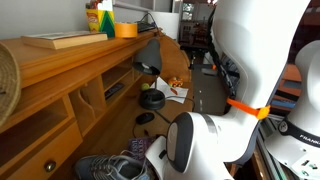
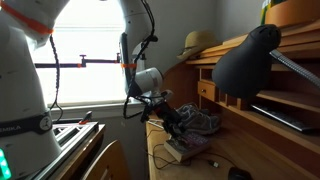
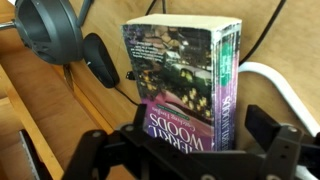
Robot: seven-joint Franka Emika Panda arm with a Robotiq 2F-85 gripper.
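A thick paperback book (image 3: pixel 187 75) with a dark cover and large title lettering lies on the wooden desk in the wrist view. My gripper is open, its black fingers (image 3: pixel 275 140) on either side of the book's near end, and no grip shows. From exterior view 2, the gripper (image 2: pixel 168 118) points down beside the book (image 2: pixel 190 146). In exterior view 1 the white arm (image 1: pixel 215 145) blocks sight of the fingers and most of what lies beneath.
Grey shoes (image 2: pixel 203 122) sit just behind the book. A dark lamp (image 3: pixel 50 35), a black mouse (image 3: pixel 100 60) and cables share the desk. A white cable (image 3: pixel 280 85) curves past the book's spine. Cubbyholes (image 1: pixel 100 88) line the desk's back.
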